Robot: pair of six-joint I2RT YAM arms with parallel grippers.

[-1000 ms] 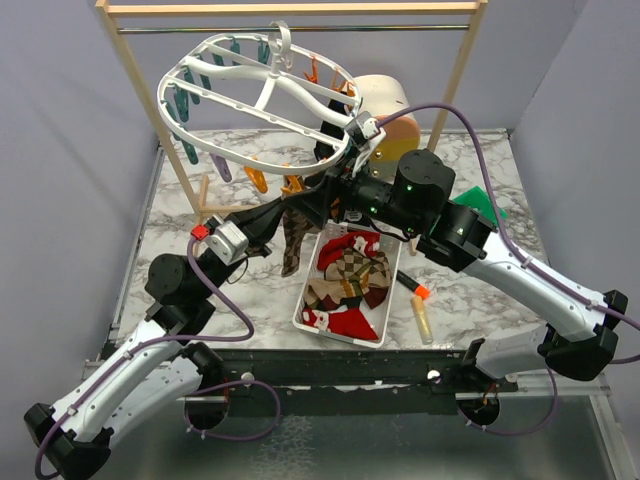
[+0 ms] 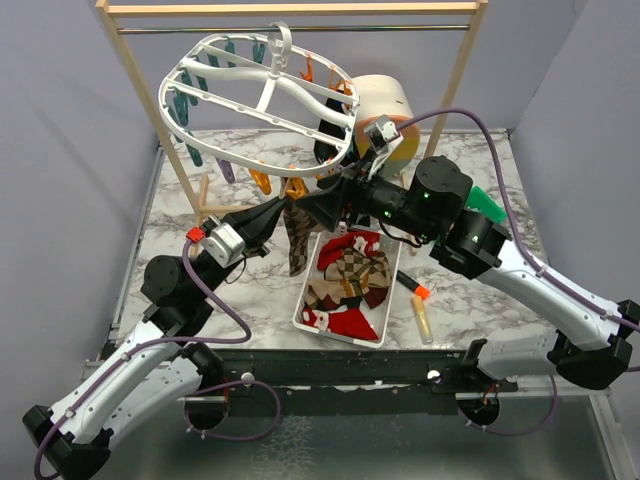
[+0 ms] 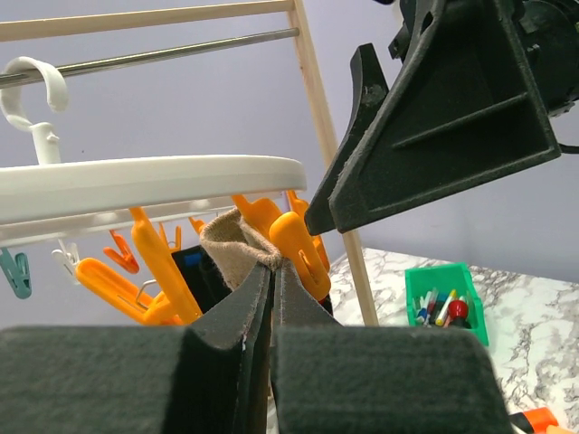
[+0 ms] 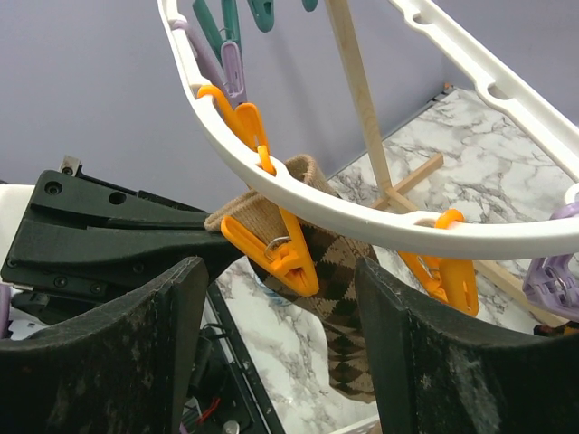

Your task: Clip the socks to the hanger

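Note:
A brown checkered sock (image 4: pixel 348 307) with a tan cuff (image 3: pixel 237 249) hangs below the near rim of the white round hanger (image 2: pixel 235 160). My left gripper is shut on that cuff from the front left. An orange clip (image 4: pixel 288 258) dangles from the rim, lying across the cuff in the right wrist view; whether its fingers pinch the cloth I cannot tell. Just right of the clip, my right gripper (image 2: pixel 318 202) stands open. Its fingers (image 4: pixel 172 316) are spread on either side of the clip's line, with nothing held.
Several more clips hang round the ring, including another orange clip (image 4: pixel 443 267). A white tray (image 2: pixel 300 310) of patterned and red socks lies below. The hanger hangs from a metal bar (image 2: pixel 180 31) on a wooden frame. A green box (image 3: pixel 479 321) stands at the right.
My right gripper has backed off to the right from the clip. My left gripper has stayed near the rim with slight shifts, and the sock's lower end has swung a little.

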